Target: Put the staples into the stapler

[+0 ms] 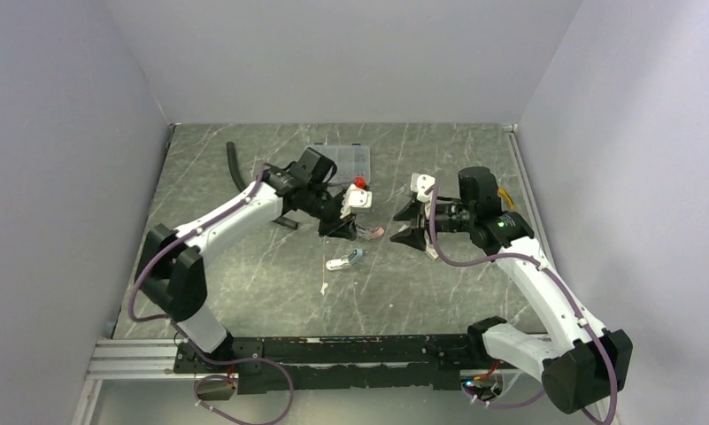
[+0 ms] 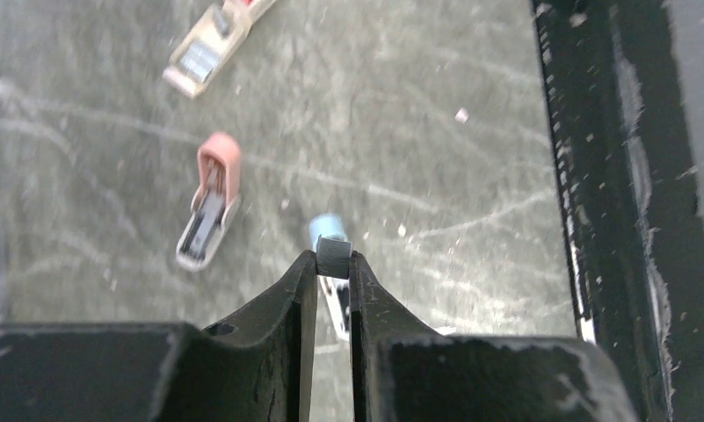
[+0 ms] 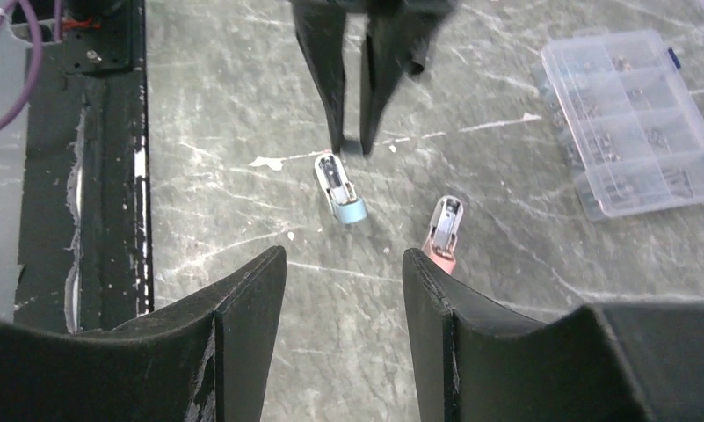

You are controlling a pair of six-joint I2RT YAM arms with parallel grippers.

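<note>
A small grey block of staples [image 2: 334,258] is pinched at the tips of my left gripper, which is shut on it above the table. A stapler with a blue end lies on the table behind the block in the left wrist view. The pink-ended stapler [image 2: 213,207] rests apart from it, its narrow channel facing up. My right gripper stands open to the right, nothing between its fingers. Part of the blue-ended stapler is covered by my left fingers in the left wrist view.
A cream, hinged piece [image 2: 205,54] with a grey block in it lies beyond the pink stapler, partly under my right gripper from above. At the back stands a clear compartment box [image 3: 634,123]. A black tube lies at left. The front table is mostly clear.
</note>
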